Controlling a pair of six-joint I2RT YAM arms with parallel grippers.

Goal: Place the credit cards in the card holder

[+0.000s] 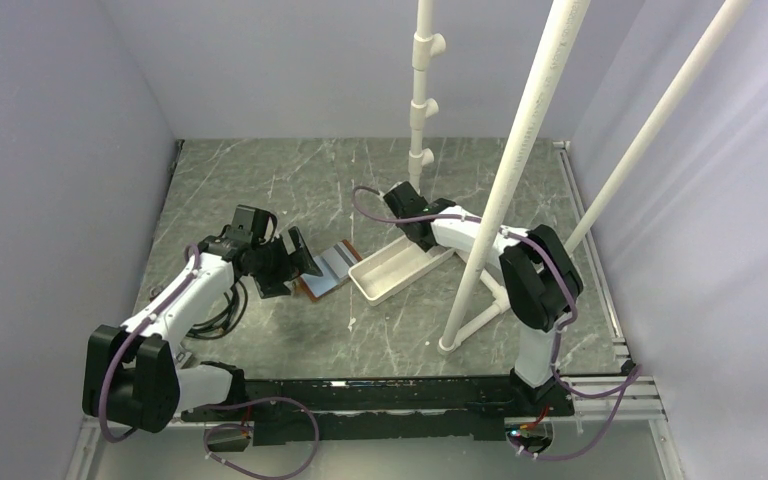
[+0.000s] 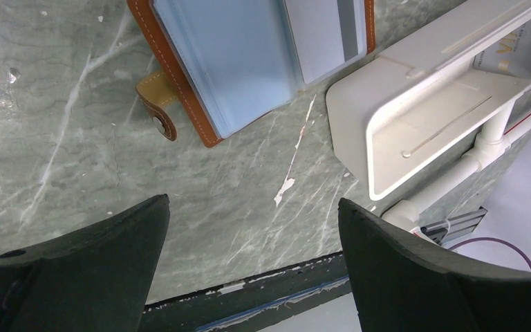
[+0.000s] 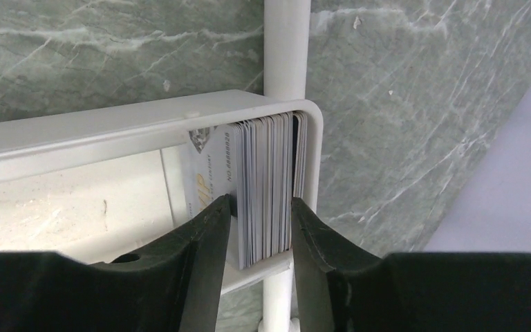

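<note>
A white tray (image 1: 380, 275) holds a stack of cards (image 3: 269, 187) at its far end, on edge, with a "VIP" card face showing. My right gripper is part open over them, its left fingertip against the stack and the other near its right side. A brown card holder (image 2: 228, 62) with clear sleeves lies open just left of the tray. My left gripper stands open above the table beside the holder, nothing between its fingers.
White pipes (image 1: 505, 160) rise behind and right of the tray and run along the table under it. Black cables (image 1: 225, 315) lie at the left. Bare marble (image 1: 310, 180) is free at the back.
</note>
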